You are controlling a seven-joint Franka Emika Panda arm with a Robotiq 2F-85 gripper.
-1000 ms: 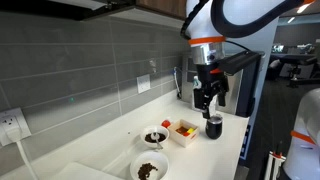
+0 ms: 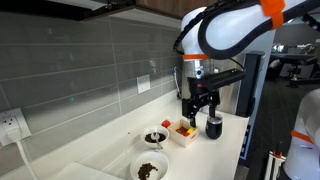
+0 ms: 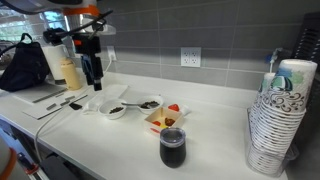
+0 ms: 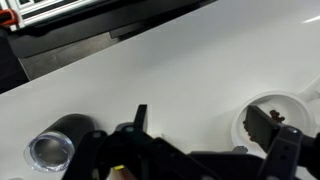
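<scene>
My gripper is open in the wrist view, its two dark fingers wide apart and nothing held between them. It hangs well above the white counter. To the right in that view is a white bowl with small dark pieces in it. Exterior view 2 shows this near bowl and a second bowl with dark contents and a spoon handle. A small open box holds red and yellow items. Beside it stands a dark cup with a clear or grey top.
A tall stack of patterned paper cups stands at the right in exterior view 2. Grey tiled wall with outlets closes off the back. Bare counter lies between the dark cup and the paper cups.
In exterior view 1 the arm and gripper have shifted left, from over the dark cup toward the box. The bowls, box and cup have stayed put.
</scene>
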